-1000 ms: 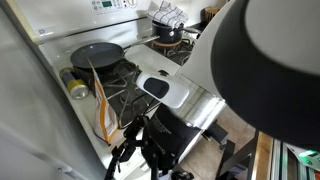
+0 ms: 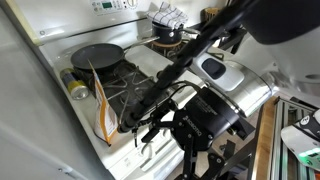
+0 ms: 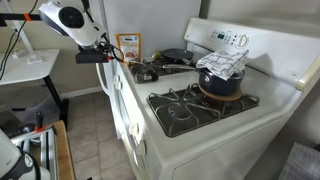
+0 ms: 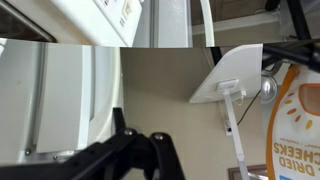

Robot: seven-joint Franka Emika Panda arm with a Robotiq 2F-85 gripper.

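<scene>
My gripper (image 3: 116, 57) is at the left end of the counter, close to the orange and white pouch (image 3: 129, 45), in exterior view 2. The pouch (image 2: 103, 110) stands upright and edge-on by the stove's left side in exterior view 1. At the right of the wrist view, part of the pouch (image 4: 296, 125) shows an orange print and lettering. The dark gripper fingers (image 4: 120, 122) sit low in that view, apart from the pouch. I see nothing held, and the gripper is open.
A black frying pan (image 2: 97, 57) is on the stove behind the pouch, with a can (image 2: 74, 84) beside it. A dark pot (image 3: 218, 84) with a cloth (image 3: 222, 63) on top stands on a far burner. The near burner grate (image 3: 188, 110) is bare.
The arm has swung and turned in exterior view 1, its white link shifting right, and a long dark bar now crosses the view. Pouch, pan and pot look unmoved.
</scene>
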